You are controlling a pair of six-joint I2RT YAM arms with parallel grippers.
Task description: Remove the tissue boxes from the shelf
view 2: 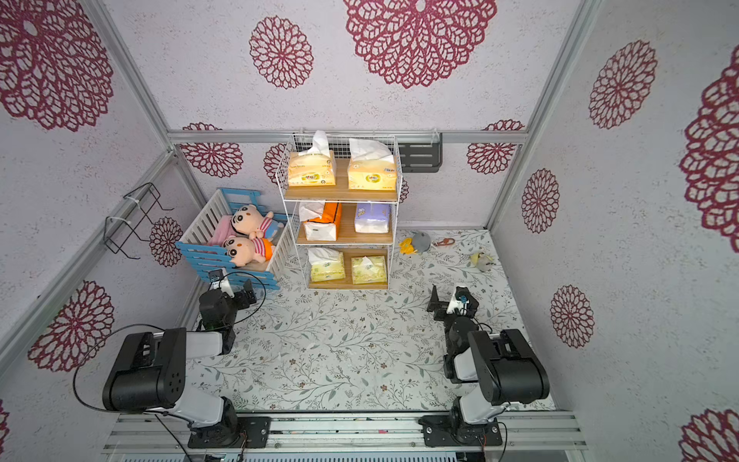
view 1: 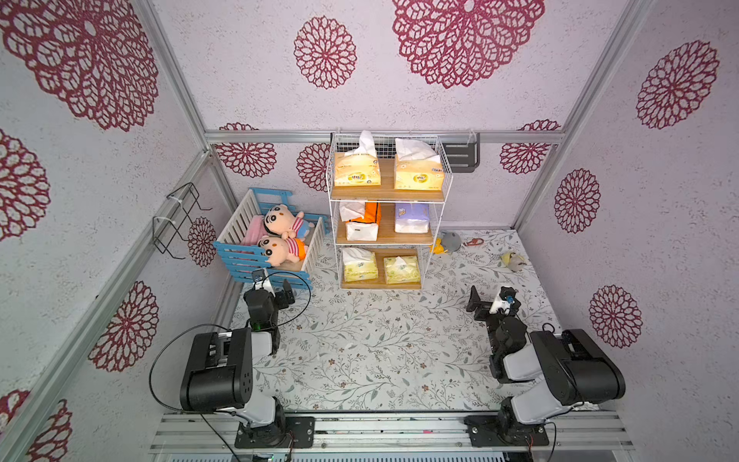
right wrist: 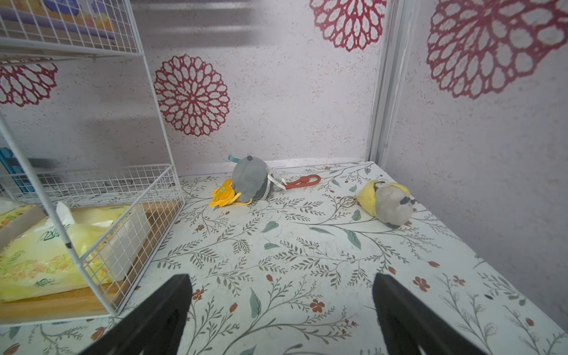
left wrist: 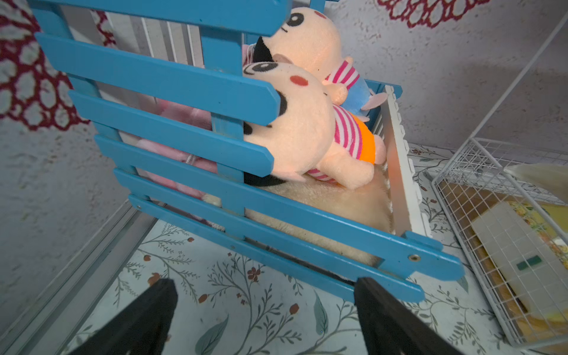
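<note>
A white wire shelf (view 1: 334, 223) with wooden boards stands at the back centre. Two yellow-orange tissue packs, left (view 1: 357, 169) and right (view 1: 418, 174), fill its top level. On the middle level are an orange-and-white pack (view 2: 323, 223) and a purple-and-white pack (view 2: 372, 217). The bottom level carries two yellow-green packs, left (view 1: 359, 266) and right (view 1: 401, 270). My left gripper is open and empty, in front of the blue crib. Right of the shelf and nearer the front, my right gripper stands open over the table, nothing between its fingers.
Two plush dolls lie in the blue and white crib (left wrist: 331, 227), left of the shelf. A grey plush toy (right wrist: 251, 177), a reddish-brown item (right wrist: 303, 181) and a yellow-grey toy (right wrist: 387, 203) lie at the back right. The table's middle is clear.
</note>
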